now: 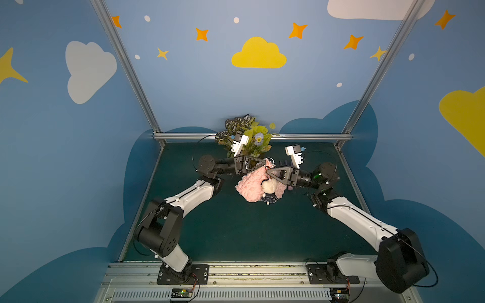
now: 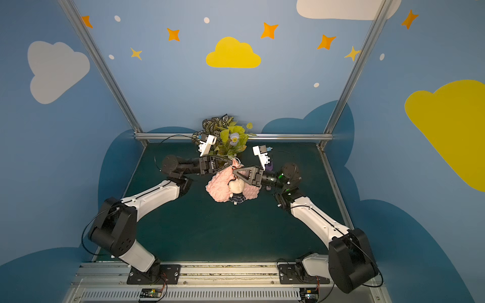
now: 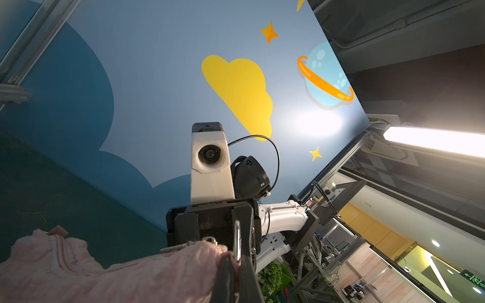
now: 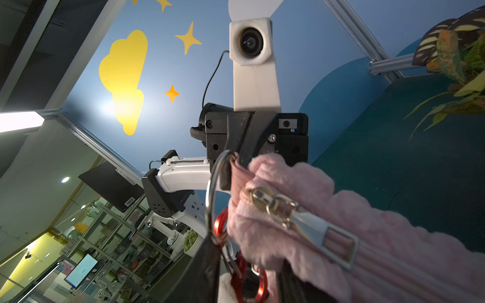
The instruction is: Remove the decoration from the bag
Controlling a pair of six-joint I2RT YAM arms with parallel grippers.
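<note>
A pink quilted bag hangs raised at its zipper end. My left gripper is shut on the pink tab there, beside a large silver ring. A red carabiner is linked to that ring. The decoration, a plush doll with a cream head and dark plaid clothes, hangs in front of the bag. Just below the tab, my right gripper is part open, its fingers on either side of the carabiner. Whether they touch it, I cannot tell.
A leafy potted plant stands by the back rail, close behind the left gripper. A purple object is mostly hidden behind the right gripper. The front of the green table is clear.
</note>
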